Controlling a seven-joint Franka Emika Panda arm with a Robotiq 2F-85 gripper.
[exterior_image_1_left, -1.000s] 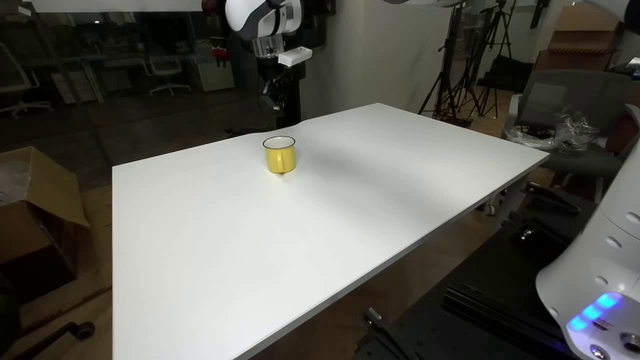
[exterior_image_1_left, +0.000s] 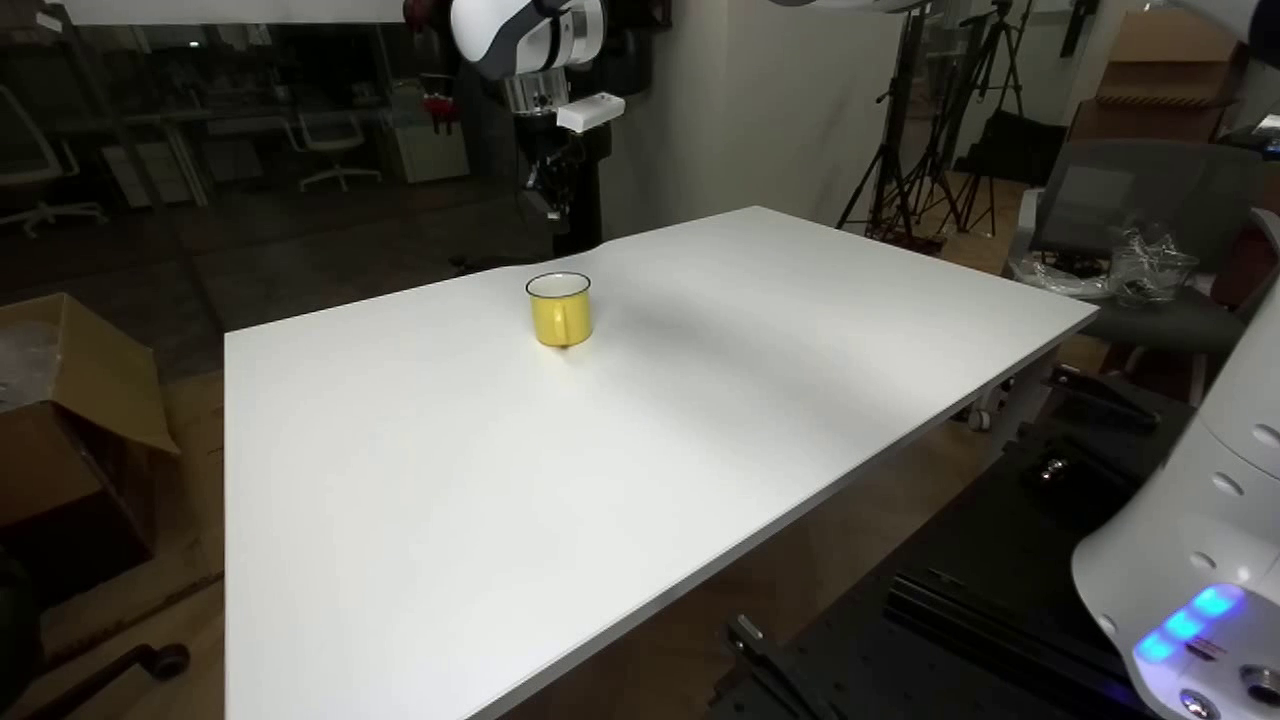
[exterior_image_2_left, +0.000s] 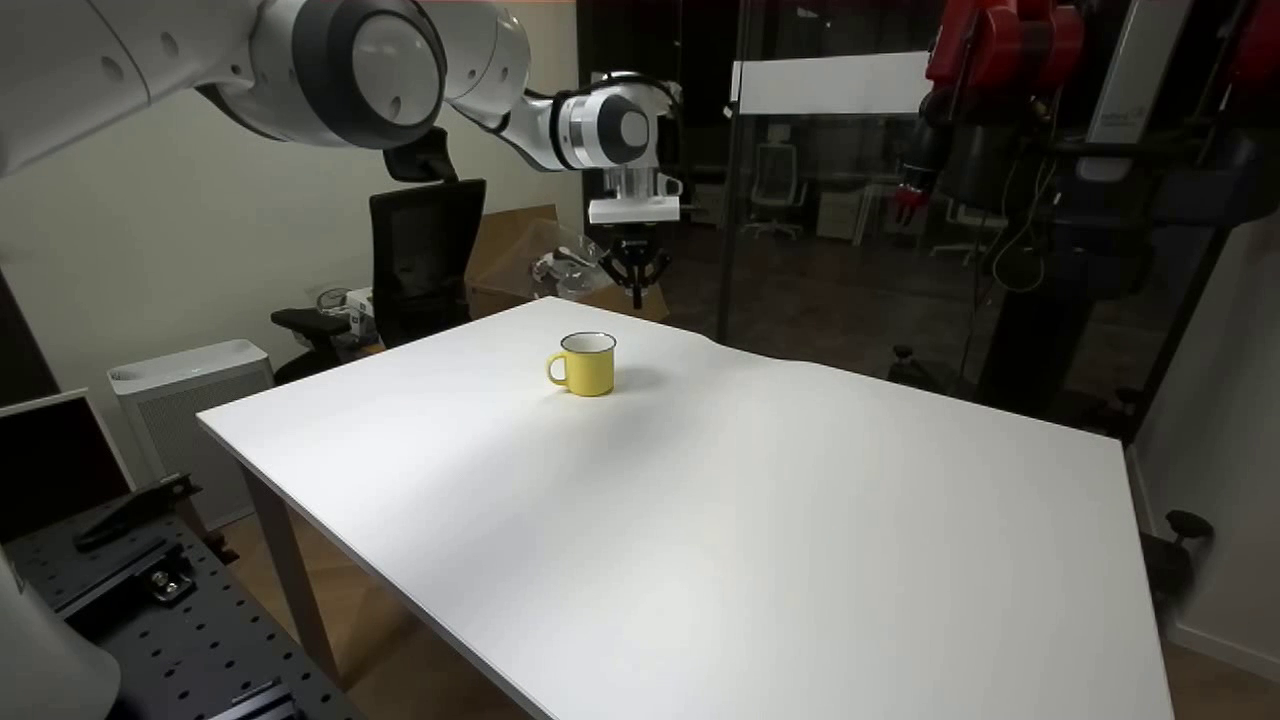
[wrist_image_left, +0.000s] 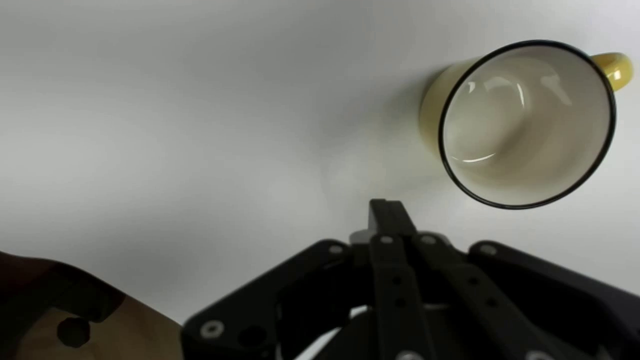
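A yellow mug (exterior_image_1_left: 561, 318) with a white inside and a dark rim stands upright on the white table. Its handle (exterior_image_2_left: 557, 368) points left in the second exterior view. Looking down from the wrist, the mug (wrist_image_left: 522, 126) appears empty and lies at the upper right, apart from my fingers. My gripper is shut, and nothing shows between its fingertips. From outside, the gripper (exterior_image_2_left: 637, 294) hangs above the table's far side, higher than the mug's rim.
Apart from the mug, the white table (exterior_image_2_left: 768, 540) is bare, with wide free room. Its far edge lies close to the mug. A cardboard box (exterior_image_1_left: 78, 408) sits on the floor beyond the table's left side.
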